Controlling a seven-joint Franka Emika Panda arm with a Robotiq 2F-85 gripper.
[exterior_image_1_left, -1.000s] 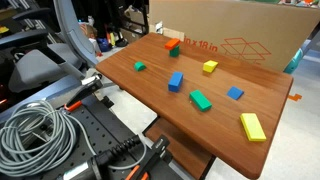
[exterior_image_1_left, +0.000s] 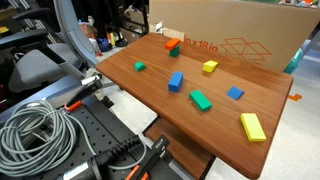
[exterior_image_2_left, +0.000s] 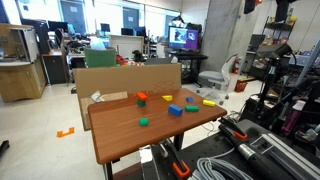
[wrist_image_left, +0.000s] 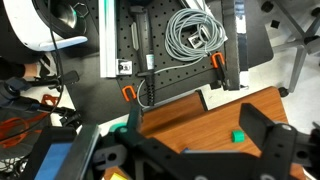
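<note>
Several coloured blocks lie spread over the wooden table (exterior_image_1_left: 215, 125). A red block (exterior_image_1_left: 172, 43) sits on a green one (exterior_image_1_left: 174, 51) near the back; a small green block (exterior_image_1_left: 139, 66) is at the left. A blue block (exterior_image_1_left: 175, 81), another green block (exterior_image_1_left: 200, 101) and a flat blue one (exterior_image_1_left: 235, 93) occupy the middle. One yellow block (exterior_image_1_left: 210, 66) is farther back, and a larger yellow block (exterior_image_1_left: 252, 127) lies near the right end. In the wrist view my gripper is open, with its dark fingers wide apart, high above the table's edge. No block is between them.
A cardboard panel (exterior_image_1_left: 220, 27) stands along the table's far side. On the near side, a dark base (wrist_image_left: 185, 82) carries a coiled grey cable (wrist_image_left: 190, 38) and orange-handled clamps. An office chair (exterior_image_2_left: 218, 78) stands behind. Bare wood separates most blocks.
</note>
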